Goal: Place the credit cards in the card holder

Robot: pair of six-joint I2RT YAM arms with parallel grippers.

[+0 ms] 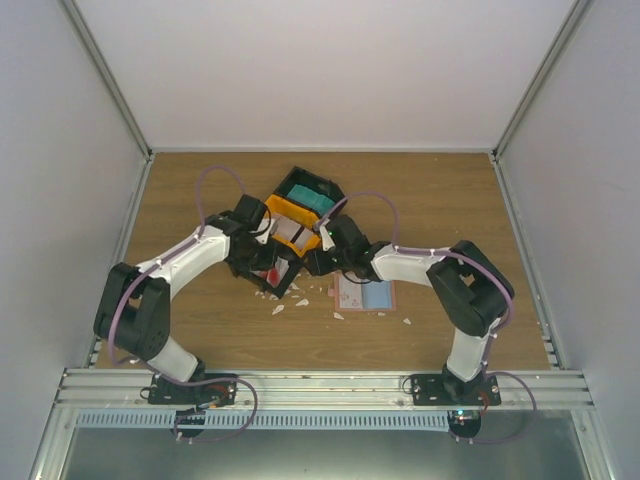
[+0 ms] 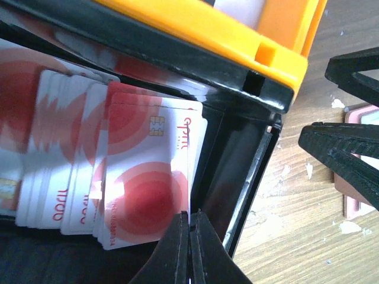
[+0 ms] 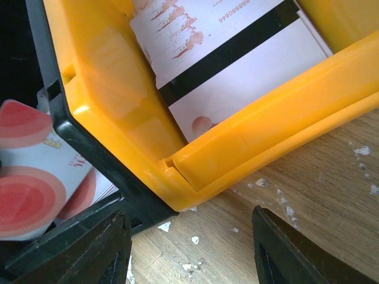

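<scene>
The fingers of my left gripper are pinched together on a thin card (image 2: 188, 154), seen edge-on as a line. Behind it, several white cards with red circles (image 2: 148, 189) lean in a black box (image 2: 240, 177). The open card holder (image 1: 365, 293), white and blue inside with a pink edge, lies on the table to the right, below my right arm in the top view. My right gripper is open and empty, close to the box corner; its dark fingers (image 2: 349, 142) also appear at the right of the left wrist view.
A yellow box (image 3: 237, 142) with white cards crossed by a black band adjoins the black one. Beyond it, another black box holds teal cards (image 1: 311, 198). Bare wood with pale flecks lies in front, and both sides of the table are free.
</scene>
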